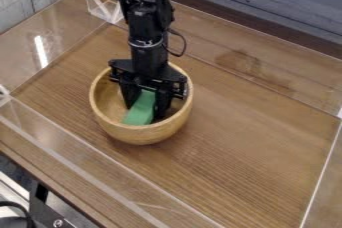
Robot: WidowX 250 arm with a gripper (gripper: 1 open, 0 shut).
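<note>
A round wooden bowl [140, 132] sits left of centre on the wooden table. My black gripper [147, 90] reaches down from the top into the bowl, over a green object [140, 114] lying inside. The fingers overlap the green object and hide part of it; whether they are closed on it is hard to make out.
The table [247, 142] is clear to the right and in front of the bowl. Pale panels line the back and left edges, with a small clear plastic item [104, 4] at the upper left. A dark cable shows at the bottom left.
</note>
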